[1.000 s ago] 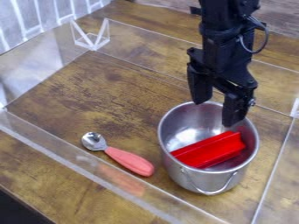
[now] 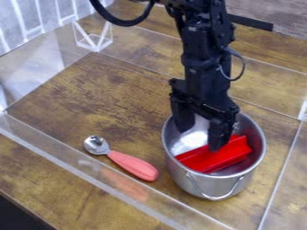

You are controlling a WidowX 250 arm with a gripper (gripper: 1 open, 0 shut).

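Observation:
My black gripper (image 2: 202,121) is low over the silver metal pot (image 2: 206,184) at the lower right, its open fingers reaching down inside the rim. A red block (image 2: 225,154) lies in the pot beneath and beside the fingers. Whether the fingers touch it I cannot tell.
A spoon with a pink handle (image 2: 129,163) lies on the wooden table (image 2: 72,99) left of the pot. A small white wire object (image 2: 92,34) stands at the back left. The middle and left of the table are otherwise clear, with clear edging along the left and front.
My gripper has moved down and to the left, from above the pot's back rim into the pot over the red block.

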